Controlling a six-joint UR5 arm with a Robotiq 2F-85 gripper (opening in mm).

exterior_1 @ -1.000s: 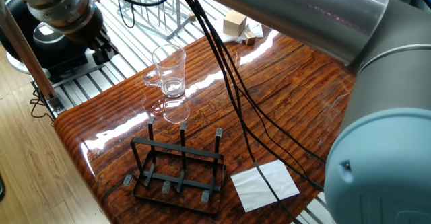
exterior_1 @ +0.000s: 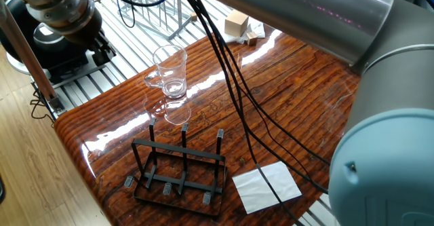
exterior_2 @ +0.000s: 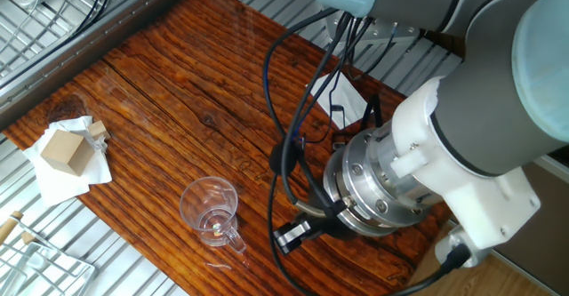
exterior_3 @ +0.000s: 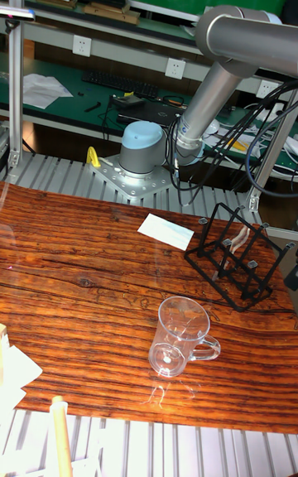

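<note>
A clear glass mug (exterior_1: 174, 77) stands upright on the glossy wooden table, its handle facing the gripper's side in the second view. In that view my gripper (exterior_2: 292, 236) hangs beside the mug (exterior_2: 210, 211), apart from the handle. The first view has the gripper (exterior_1: 103, 55) at the upper left, past the table edge in the picture. Its fingers look close together, but the gap is too small to judge. No object shows in them. A black wire rack (exterior_1: 180, 175) with upright prongs stands on the table; the arm mostly hides it in the second view.
A white sheet (exterior_1: 266, 187) lies beside the rack. Wooden blocks (exterior_2: 68, 152) rest on white paper at another table edge. Loose black cables (exterior_1: 234, 83) hang from the arm. Bare tabletop (exterior_3: 88, 274) stretches to the left of the mug in the third view.
My gripper has shifted very slightly left in the first view. Mug, rack and sheet are where they were.
</note>
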